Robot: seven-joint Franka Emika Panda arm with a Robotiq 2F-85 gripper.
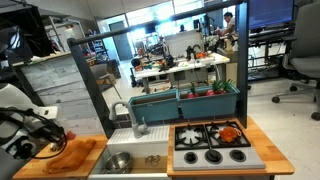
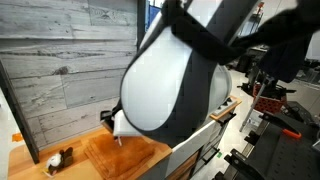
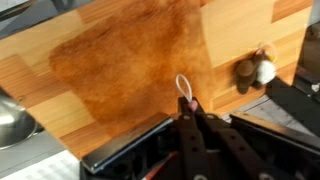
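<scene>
An orange-brown cloth [image 3: 135, 65] lies spread on the wooden counter at the left of the sink. My gripper is above the cloth, pointing down at it. Its fingers look shut, with a small pink piece [image 3: 191, 103] and a thin white loop [image 3: 183, 86] showing at their tips; what the piece belongs to is hidden. In exterior view 1 a reddish spot [image 1: 70, 135] shows by the gripper, just over the cloth [image 1: 70, 155]. The white arm [image 2: 170, 95] covers much of exterior view 2, where the cloth [image 2: 115, 157] lies beneath it.
A white sink with a steel bowl in it adjoins the cloth's counter, with a faucet [image 1: 134, 115] behind. Farther right is a stove [image 1: 212, 145] with a red-orange item [image 1: 230, 134] on it. A small brown-and-white object [image 3: 255, 70] lies beside the cloth. A dark post [image 1: 90, 80] stands nearby.
</scene>
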